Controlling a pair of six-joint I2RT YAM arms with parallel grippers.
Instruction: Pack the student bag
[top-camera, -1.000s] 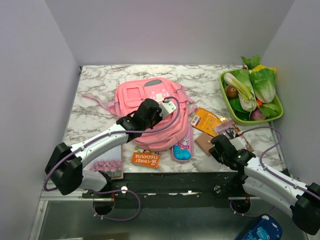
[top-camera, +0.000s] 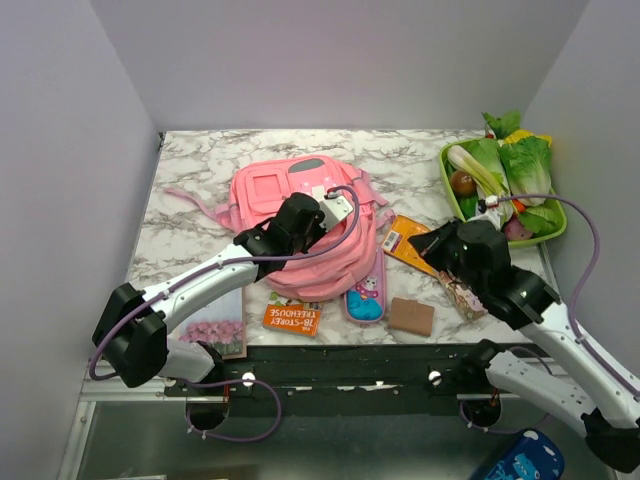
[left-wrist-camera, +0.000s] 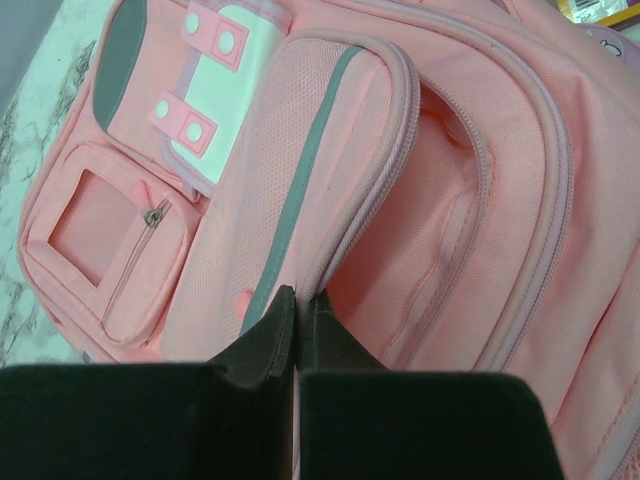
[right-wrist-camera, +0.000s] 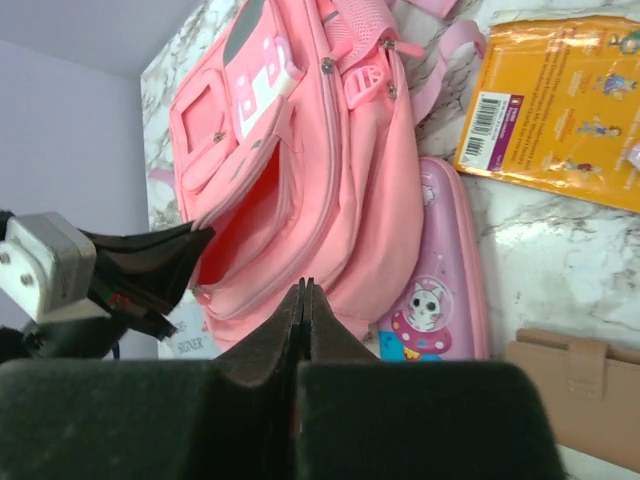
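The pink backpack (top-camera: 300, 215) lies on the marble table, its front pocket gaping in the left wrist view. My left gripper is shut on the edge of that pocket's flap (left-wrist-camera: 350, 150). Above the table, right of the backpack, hangs my right gripper, its fingertips close together with nothing visible between them. A brown wallet-like case (top-camera: 411, 316) rests flat near the front edge. The purple pencil case (top-camera: 367, 290) with a cat picture is beside the backpack. Behind the brown case, my right arm partly covers the orange book (top-camera: 405, 240).
A small orange book (top-camera: 292, 315) sits partly under the backpack's front. A flower-covered book (top-camera: 218, 325) is at the front left. The green basket (top-camera: 447, 180) of vegetables occupies the back right. Another book (top-camera: 462, 298) lies partly beneath my right arm.
The brown case has turned and shifted toward the front edge, away from my right gripper. My right arm has risen and moved back over the orange book. The left arm and backpack look still.
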